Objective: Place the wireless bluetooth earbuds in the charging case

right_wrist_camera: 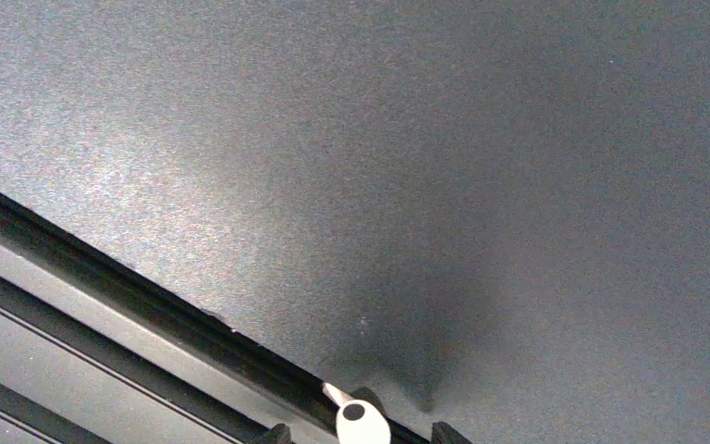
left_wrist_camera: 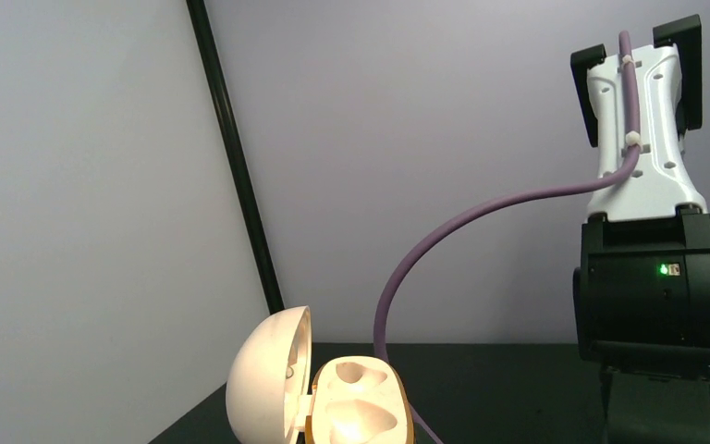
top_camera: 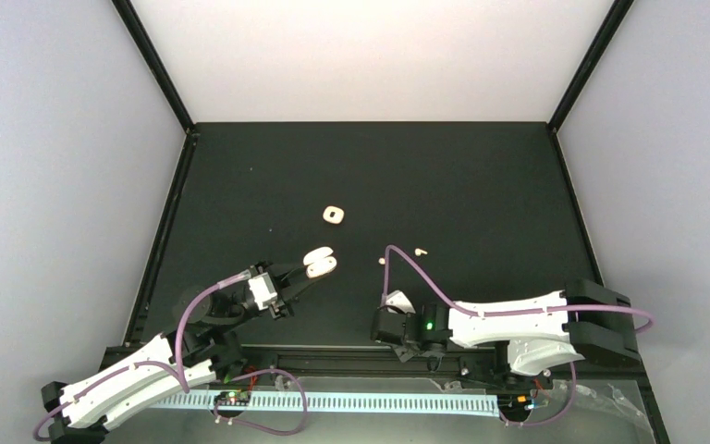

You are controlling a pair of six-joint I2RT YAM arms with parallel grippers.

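The open white charging case (top_camera: 321,267) is held up in my left gripper (top_camera: 305,277), which is shut on it; in the left wrist view its lid (left_wrist_camera: 263,375) and empty earbud wells (left_wrist_camera: 356,407) show. A small earbud (top_camera: 420,251) lies on the dark table, and another (top_camera: 381,261) is partly behind the right arm's cable. My right gripper (top_camera: 407,347) hangs low by the front rail. In the right wrist view only the fingertips (right_wrist_camera: 444,435) show at the bottom edge, with a white piece (right_wrist_camera: 362,424) between or below them; I cannot tell if it is gripped.
A small square white piece (top_camera: 333,214) lies on the table behind the case. The front rail (right_wrist_camera: 129,305) runs along the table's near edge. The back and middle of the table are mostly clear.
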